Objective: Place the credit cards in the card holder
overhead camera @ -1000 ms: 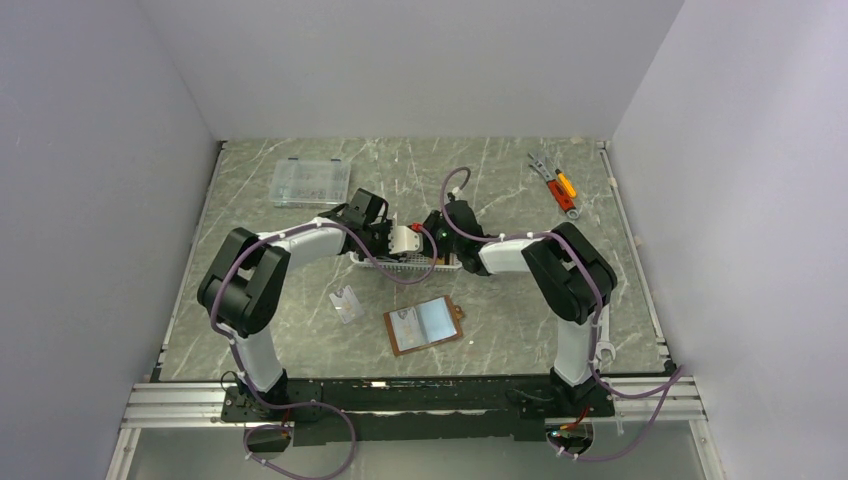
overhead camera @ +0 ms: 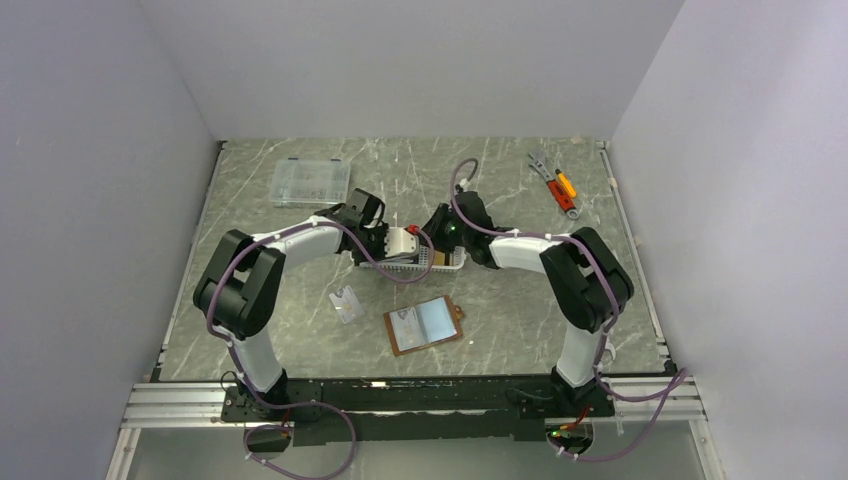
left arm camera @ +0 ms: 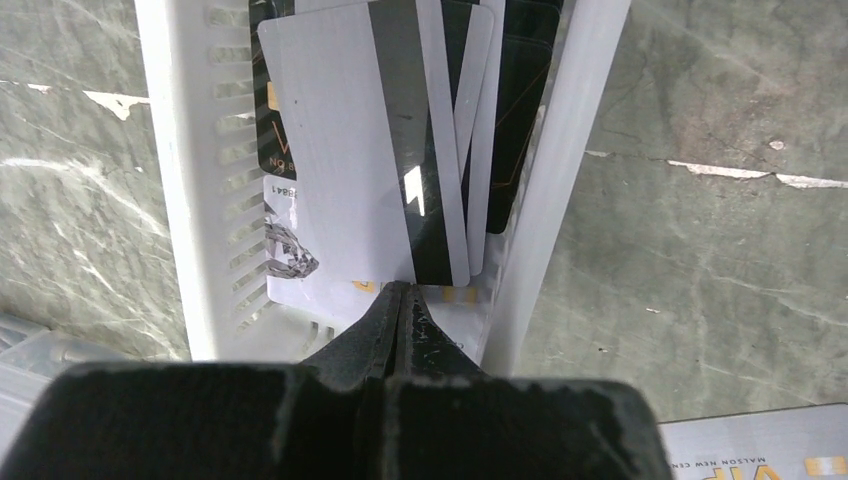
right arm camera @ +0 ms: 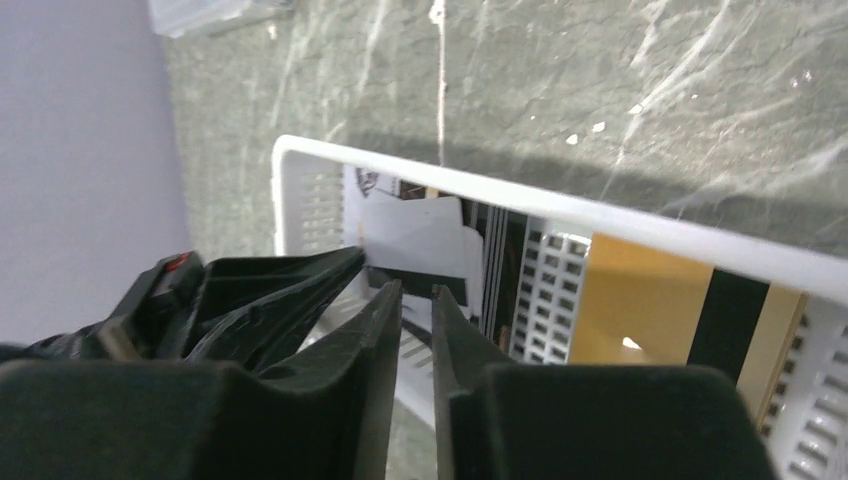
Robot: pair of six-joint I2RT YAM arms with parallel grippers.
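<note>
A white slotted basket (left arm camera: 175, 190) lies mid-table under both arms. Inside it, a stack of white cards with dark stripes (left arm camera: 330, 140) lies over dark and printed cards. My left gripper is shut at the near end of this stack, with no card visible between its fingertips. In the right wrist view, my right gripper is above the basket, its fingers a little apart with nothing visible between them. A tan piece (right arm camera: 640, 300) lies in the right part of the basket. A loose white card (overhead camera: 346, 306) lies on the table below the basket.
A clear plastic box (overhead camera: 310, 182) sits at back left. Pliers (overhead camera: 553, 185) lie at back right. A brown board with pale sheets (overhead camera: 423, 345) lies near the front. The back middle of the table is clear.
My right arm has shifted slightly outward to the right over the last second. The left arm has barely moved.
</note>
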